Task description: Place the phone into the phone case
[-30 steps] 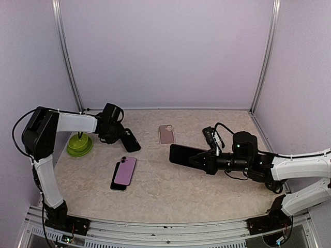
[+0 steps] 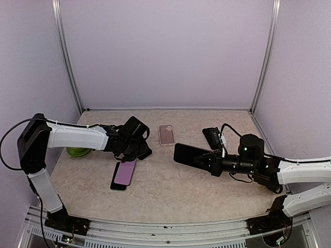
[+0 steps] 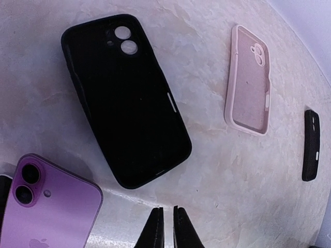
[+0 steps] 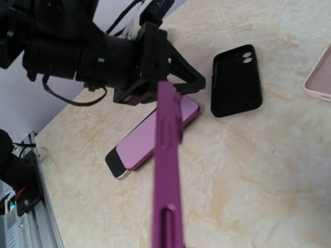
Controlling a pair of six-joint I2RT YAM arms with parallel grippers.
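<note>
My right gripper (image 2: 209, 161) is shut on a phone, its dark screen (image 2: 185, 154) raised in the top view, its purple edge (image 4: 167, 165) filling the middle of the right wrist view. A black phone case (image 3: 126, 103) lies open side up, with camera holes at one end. My left gripper is over the table beside that case, its fingers close together, with nothing seen between them; in the top view the arm partly hides the case (image 2: 146, 154).
A purple phone (image 2: 124, 173) lies on a dark one (image 2: 116, 186) at front left. A pink case (image 2: 166, 135) and a small black case (image 2: 211, 137) lie farther back. Green dishes (image 2: 75, 152) are at left. The front middle is clear.
The left gripper has moved right and toward the front, and the black case has shifted right and forward. The right gripper, holding the phone, has moved slightly right.
</note>
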